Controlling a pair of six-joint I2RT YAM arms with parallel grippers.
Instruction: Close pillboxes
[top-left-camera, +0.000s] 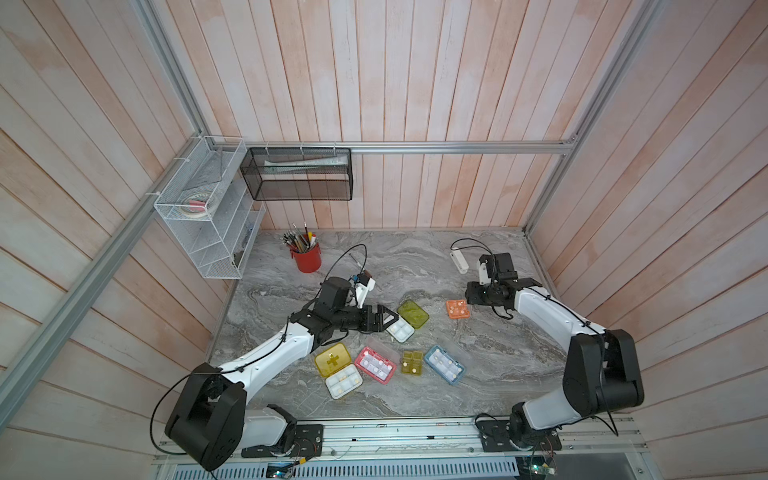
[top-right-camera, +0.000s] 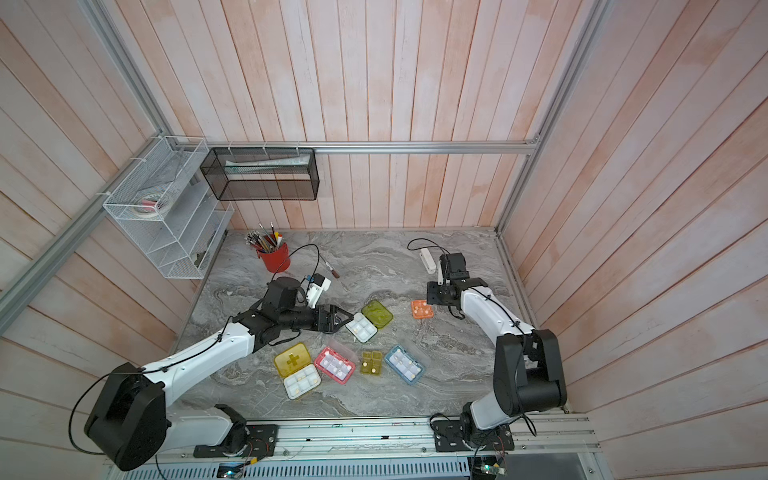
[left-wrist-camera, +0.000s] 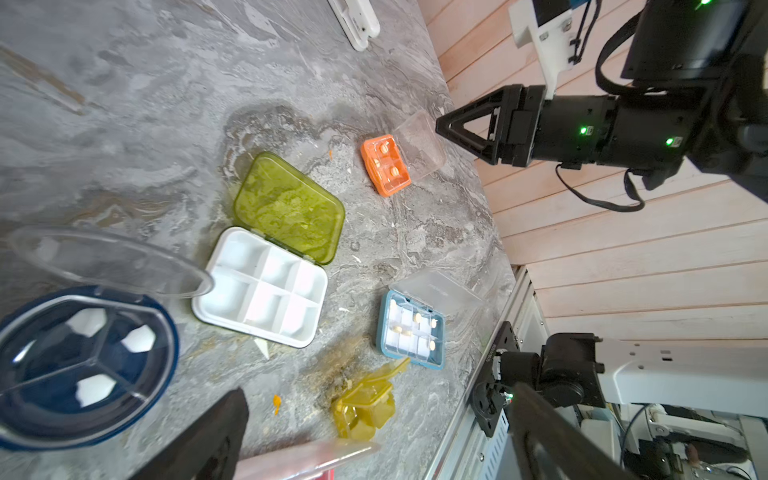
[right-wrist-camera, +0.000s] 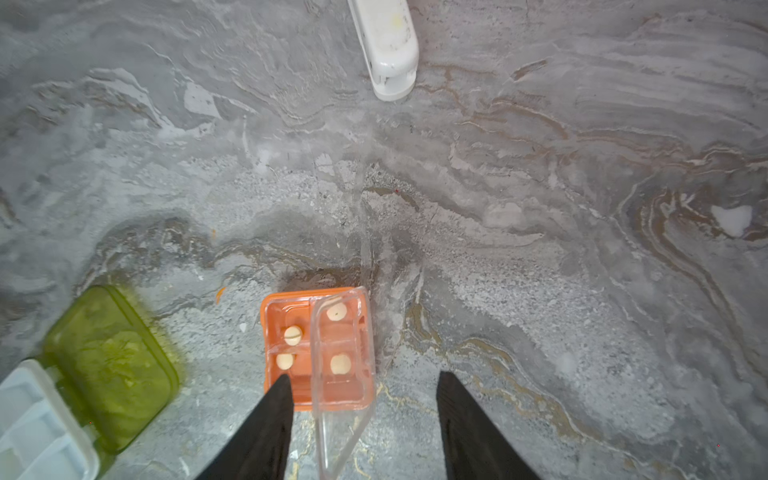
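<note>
My left gripper stands open above the left group of pillboxes, beside the white pillbox (left-wrist-camera: 260, 284) with raised-open green lid (left-wrist-camera: 288, 204). My right gripper is part open over the orange pillbox (right-wrist-camera: 292, 384), whose clear lid (right-wrist-camera: 344, 432) stands open; pills lie inside. Also open are the blue pillbox (left-wrist-camera: 412, 336), the pink pillbox (top-left-camera: 375, 365), the yellow-lidded pillbox (top-left-camera: 344, 381) and the small yellow pillbox (top-left-camera: 412, 363). A round navy pillbox (left-wrist-camera: 80, 368) with a clear lid shows in the left wrist view, under the left gripper.
A red pen cup (top-left-camera: 306, 260) stands at the back left, a white power strip (right-wrist-camera: 388, 48) behind the orange pillbox. Wire shelves (top-left-camera: 200, 240) hang on the left wall. The table (top-left-camera: 408, 264) is clear at the back between a pen-like tool and the power strip.
</note>
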